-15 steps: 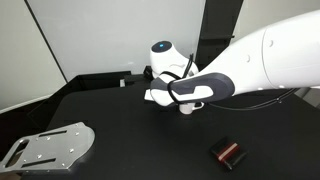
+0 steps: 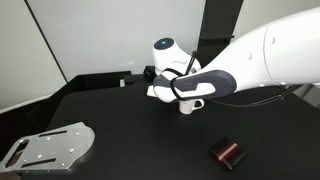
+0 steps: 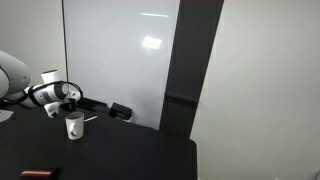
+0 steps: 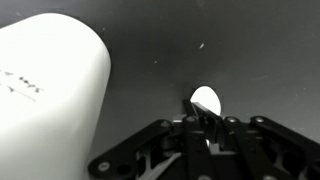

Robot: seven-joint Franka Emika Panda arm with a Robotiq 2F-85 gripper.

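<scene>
In the wrist view my gripper is shut on a small white object (image 4: 207, 98), whose rounded end shows past the fingertips. It may be a spoon, but most of it is hidden by the fingers. A white mug (image 4: 45, 100) fills the left of that view, beside the gripper and apart from it. From the second exterior view, the mug (image 3: 75, 125) stands upright on the dark table, with the small white object (image 3: 90, 119) just to its right. The mug (image 2: 188, 106) is partly covered by the arm in the first exterior view.
A grey metal plate with slots (image 2: 50, 147) lies at the table's left front. Towards the right front is a dark block with a reddish stripe (image 2: 228, 153). A small black object (image 3: 121, 111) stands at the back. The middle of the table is clear.
The arm's wrist has shifted slightly up and right in the first exterior view. The mug and the other objects have stayed put.
</scene>
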